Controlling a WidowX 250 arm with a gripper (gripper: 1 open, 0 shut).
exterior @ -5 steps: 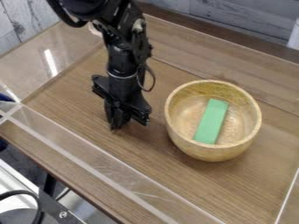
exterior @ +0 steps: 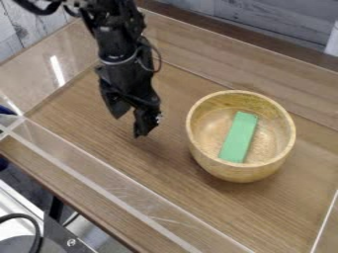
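My black gripper (exterior: 128, 116) hangs low over the wooden table, left of centre in the camera view, left of the tan bowl and apart from it; it is open, with nothing visible between its fingers. A green rectangular block (exterior: 239, 136) lies inside the tan bowl (exterior: 215, 163) on the right.
The wooden tabletop (exterior: 158, 208) is bare around the gripper and in front of the bowl. A light wall or edge runs along the back, and a dark cable lies at the lower left corner.
The gripper has moved a little up and left in the view and is turned differently. The bowl and green block look unmoved.
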